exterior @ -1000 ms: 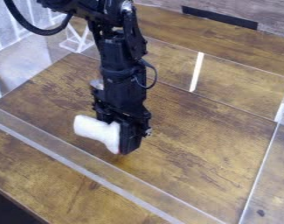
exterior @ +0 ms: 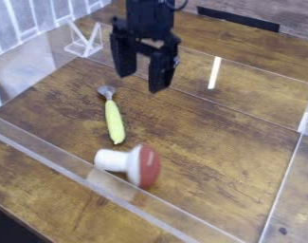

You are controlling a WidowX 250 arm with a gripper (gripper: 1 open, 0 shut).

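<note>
My gripper (exterior: 143, 59) is raised at the top centre, dark and blurred, open with nothing seen between its fingers. Below it on the wooden surface lie a yellow-green elongated object with a grey end (exterior: 115, 121) and, nearer the front, a white object with a rounded reddish face (exterior: 139, 167), lying on its side.
A clear low barrier (exterior: 67, 147) runs round the wooden work area, with a white frame (exterior: 86, 40) at the back left corner. The right and middle of the surface are otherwise clear.
My gripper has risen up and back from the white object, which now rests on the surface at the front, turned to show its reddish face. The yellow-green object is now uncovered.
</note>
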